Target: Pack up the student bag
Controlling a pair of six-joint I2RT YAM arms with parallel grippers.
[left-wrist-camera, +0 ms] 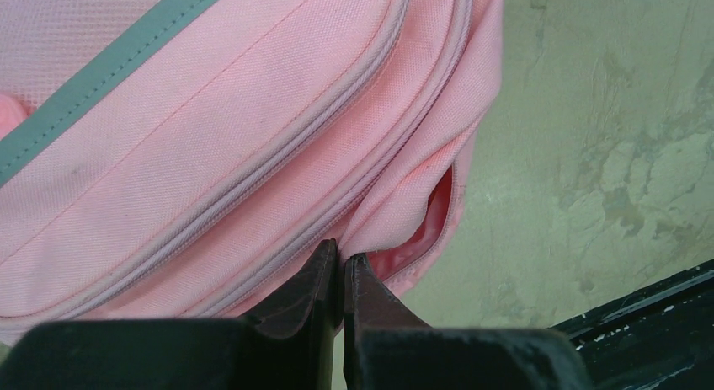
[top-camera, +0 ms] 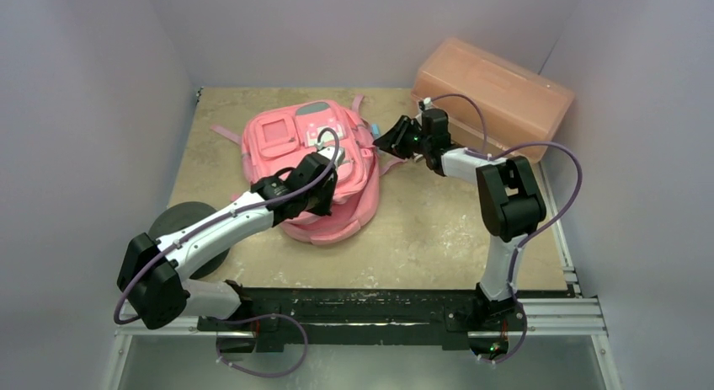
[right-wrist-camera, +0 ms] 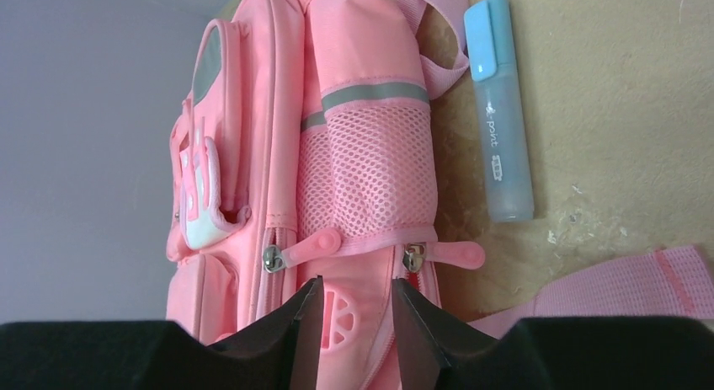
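Note:
The pink student bag (top-camera: 290, 137) lies on the table with its front panel up, its top edge towards me. In the left wrist view my left gripper is shut at the lower edge, and creased pink fabric (left-wrist-camera: 404, 200) gathers into its fingertips. Behind that fabric a gap shows the red lining. My right gripper is over the bag's right side, its fingers a little apart. Bag side and zipper show through the gap; whether anything is gripped is unclear. A blue-capped highlighter (right-wrist-camera: 505, 146) rests on the table beside the mesh pocket.
A translucent orange box (top-camera: 492, 95) stands at the back right. To the left lies a dark round disc (top-camera: 192, 213), partly under the left arm. Pink straps (right-wrist-camera: 619, 285) trail over the table right of the bag. Table room is free at the front right.

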